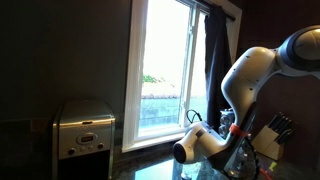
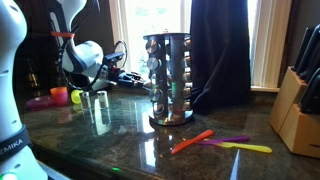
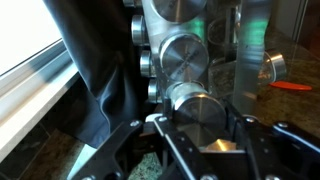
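A revolving spice rack (image 2: 171,75) full of silver-lidded jars stands upright on the dark counter. My gripper reaches its side and is shut on one spice jar (image 3: 198,112), whose silver round lid end faces the wrist camera. Just above, other lidded jars (image 3: 184,57) sit in the rack's column. Whether the held jar is still partly in its slot, I cannot tell. In exterior view 2 the arm (image 2: 85,60) comes in from the left, and its fingers are hard to make out against the rack. Exterior view 1 mostly hides the gripper behind the arm.
Red, purple and yellow utensils (image 2: 193,141) lie on the counter right of the rack, before a knife block (image 2: 300,112). Colored cups (image 2: 60,97) stand at the left. A dark curtain (image 3: 88,60) hangs close behind the rack. Open counter lies in front.
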